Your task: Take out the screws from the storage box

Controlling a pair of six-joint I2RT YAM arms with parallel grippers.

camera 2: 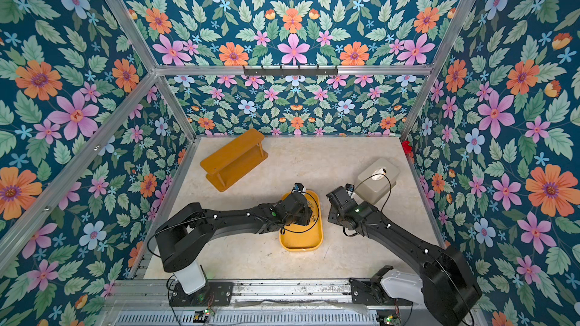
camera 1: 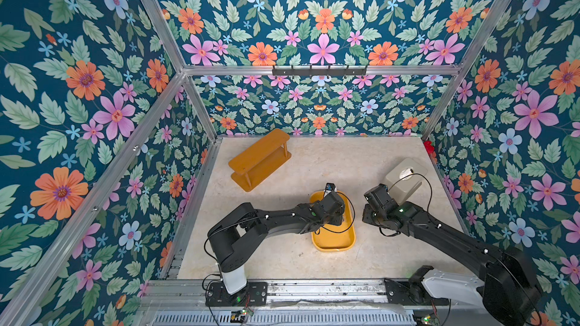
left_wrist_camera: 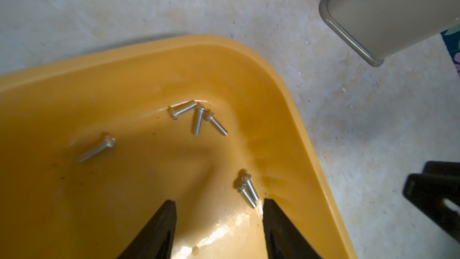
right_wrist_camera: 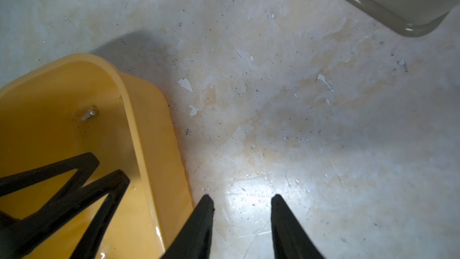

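Observation:
The yellow storage box (camera 1: pixel 333 244) sits mid-table, with several small silver screws on its floor. In the left wrist view, three screws (left_wrist_camera: pixel 198 120) cluster near a corner, a pair (left_wrist_camera: pixel 249 192) rests by the side wall, and a single screw (left_wrist_camera: pixel 98 147) lies apart. My left gripper is over the box, its fingers apart and empty, with the pair of screws just ahead of the right finger (left_wrist_camera: pixel 275 225). My right gripper stands open above bare table to the right of the box, holding nothing.
A grey tissue box (camera 1: pixel 406 182) stands behind my right gripper. At the back left is a brown wooden shelf (camera 1: pixel 261 160). A small red object (camera 1: pixel 429 146) lies in the far right corner. The table's back middle is free.

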